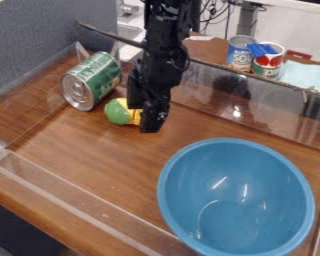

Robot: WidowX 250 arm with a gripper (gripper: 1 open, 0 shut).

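My black gripper hangs over a small green and yellow object on the wooden table, open, with its fingers down around the object's right part, which they partly hide. A large green can lies on its side to the left of the object. A blue bowl fills the lower right.
Clear walls edge the wooden table. Behind the back wall stand a blue-labelled can, a red can and a pale cloth. The table's left front is clear.
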